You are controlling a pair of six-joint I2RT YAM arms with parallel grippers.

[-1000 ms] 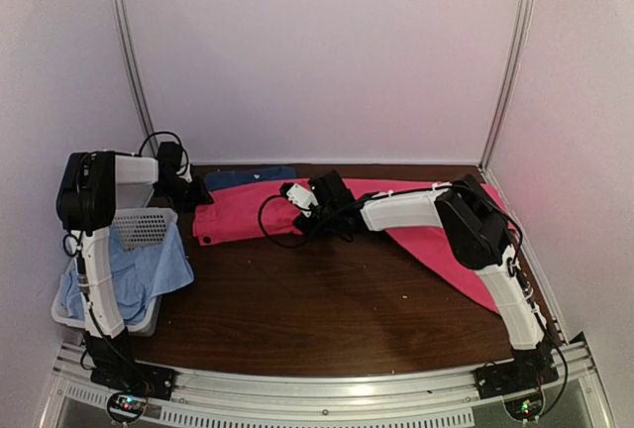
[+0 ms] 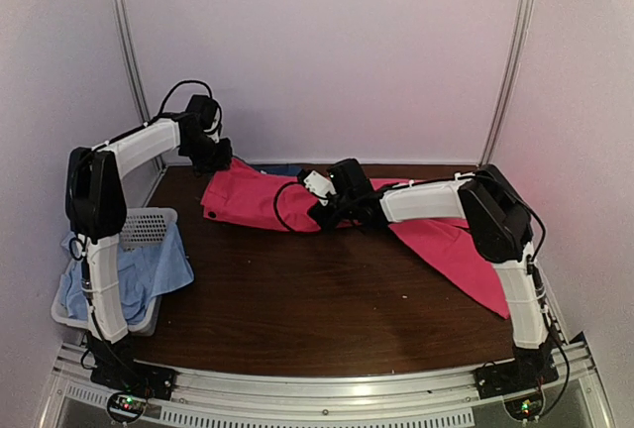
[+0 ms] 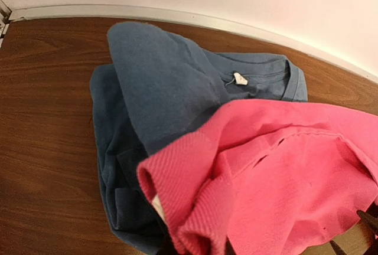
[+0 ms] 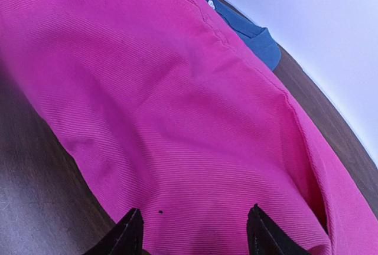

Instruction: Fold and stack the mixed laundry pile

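A long pink garment (image 2: pixel 451 260) is spread across the back and right of the table. My left gripper (image 2: pixel 213 160) is shut on its left end, lifted; the left wrist view shows the bunched pink cloth (image 3: pixel 283 190) over folded dark blue clothes (image 3: pixel 159 78) with a small white tag. My right gripper (image 2: pixel 322 210) is over the middle of the pink garment; in the right wrist view its fingertips stand apart above the cloth (image 4: pixel 165 125), with nothing seen gripped between them.
A white basket (image 2: pixel 144 225) holding light blue cloth (image 2: pixel 149 274) stands at the left front. The front middle of the table (image 2: pixel 297 309) is bare wood. White walls surround the back and sides.
My left gripper has risen and moved right and back, lifting the pink garment's left end. My right gripper has shifted slightly right.
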